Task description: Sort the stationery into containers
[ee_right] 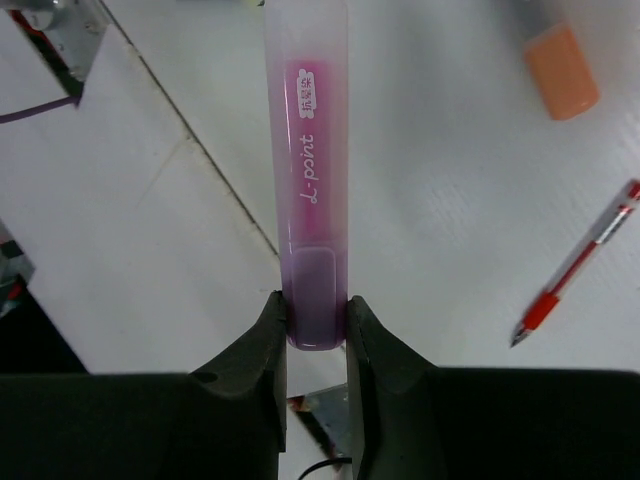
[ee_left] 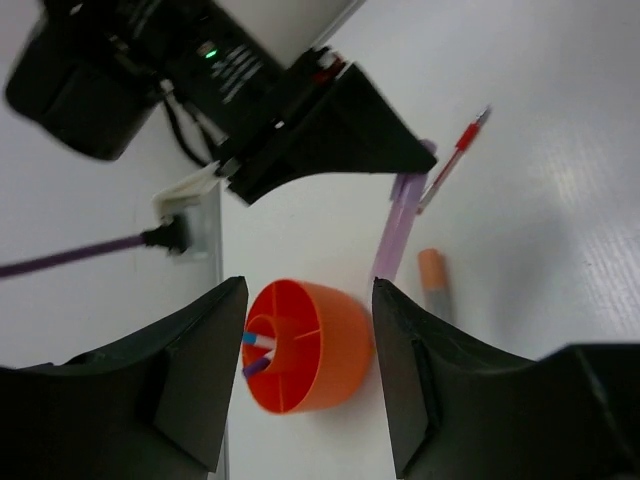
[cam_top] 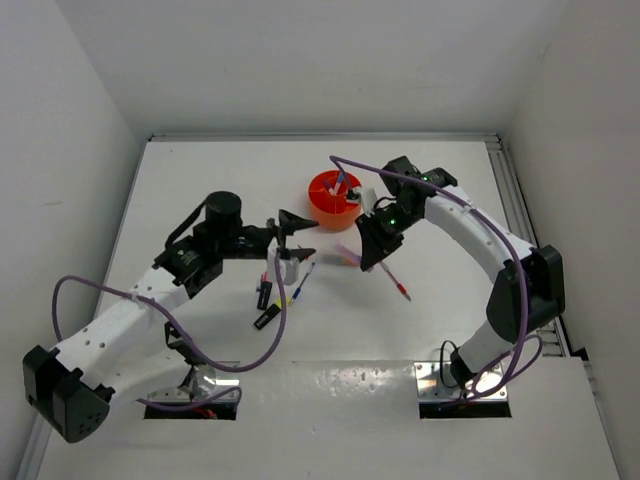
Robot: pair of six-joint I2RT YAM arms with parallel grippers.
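My right gripper is shut on a pink translucent highlighter (ee_right: 310, 160), lifted over the table, with a red pen (ee_right: 575, 262) and an orange-capped item (ee_right: 562, 72) below. My left gripper stands open with nothing between its fingers, reaching toward the table's centre and facing the held pink highlighter. An orange divided holder (cam_top: 334, 216) with some items inside stands at the back centre. Black highlighters (cam_top: 268, 316), one with a yellow cap, and a blue pen (cam_top: 302, 281) lie left of centre, partly hidden by the left arm.
The white table (cam_top: 450, 310) is clear at the front right and back left. Grey walls surround it. Cables loop over both arms.
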